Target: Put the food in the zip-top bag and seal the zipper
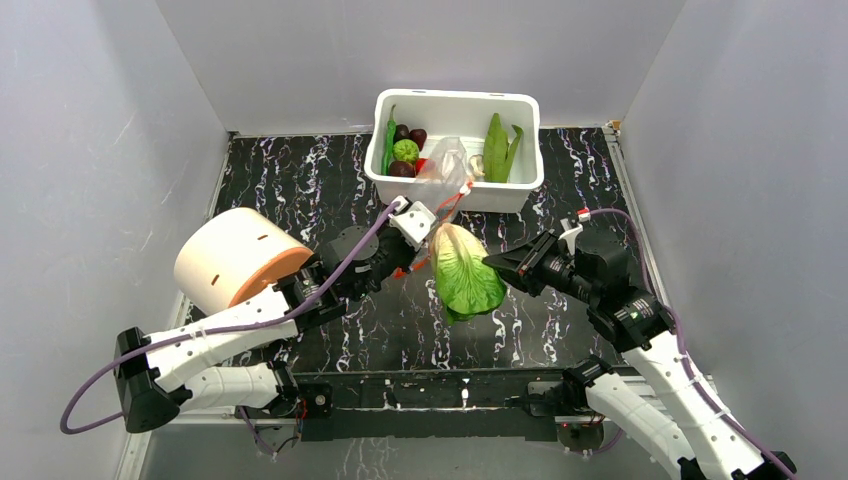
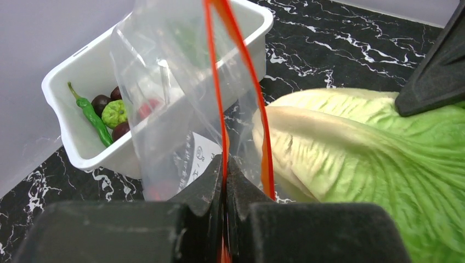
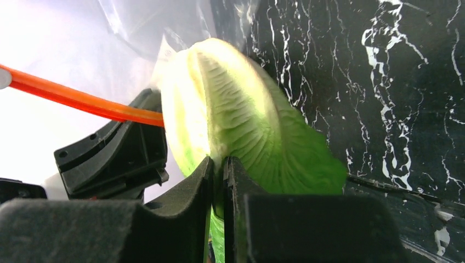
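Observation:
In the left wrist view my left gripper is shut on the edge of the clear zip top bag (image 2: 148,120), whose orange-red zipper strips (image 2: 257,87) run down to its fingers. The bag's mouth gapes between the two strips. A pale-green leafy lettuce piece (image 1: 468,285) hangs above the table, with my right gripper (image 1: 488,262) shut on its right side. Its whitish stem end (image 2: 285,120) points at the bag's mouth, right beside one strip; whether the tip is inside cannot be told. In the right wrist view the leaf (image 3: 241,109) covers much of the mouth.
Behind the bag stands a white bin (image 1: 455,105) with a green chili pepper (image 1: 389,145), a round green vegetable (image 1: 405,151), dark round items and long green leaves (image 1: 496,150). A cream cylinder (image 1: 235,260) lies at the left. Dark marbled table is bare at the right.

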